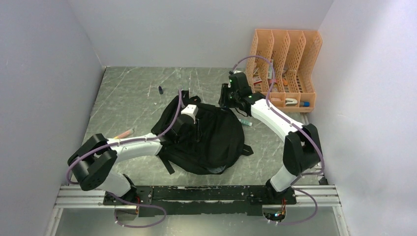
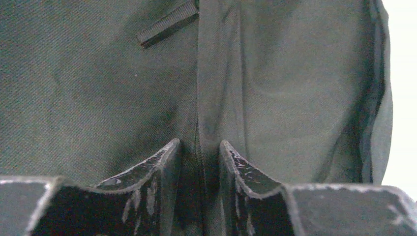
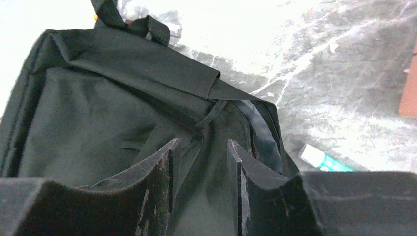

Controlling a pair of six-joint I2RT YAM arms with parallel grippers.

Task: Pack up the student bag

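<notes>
A black fabric bag point(image 1: 223, 142) lies flat in the middle of the table, a strap loop at its far end. Over its centre is my left gripper point(image 1: 198, 132); in the left wrist view its fingertips point(image 2: 169, 152) stand part open, a raised seam fold of the bag point(image 2: 209, 98) running up between them. Whether they touch the cloth I cannot tell. My right gripper point(image 1: 223, 98) is open above the bag's far right edge. Black cloth and the grey table show beyond its fingers point(image 3: 164, 162), and beside them is a gaping zipped opening point(image 3: 263, 128).
A white-and-teal tube point(image 1: 245, 122) lies just right of the bag. An orange organizer point(image 1: 309, 96) with small items stands at the back right. A yellow-and-pink marker point(image 1: 125, 133) and a small dark object point(image 1: 160, 90) lie to the left; the far left table is clear.
</notes>
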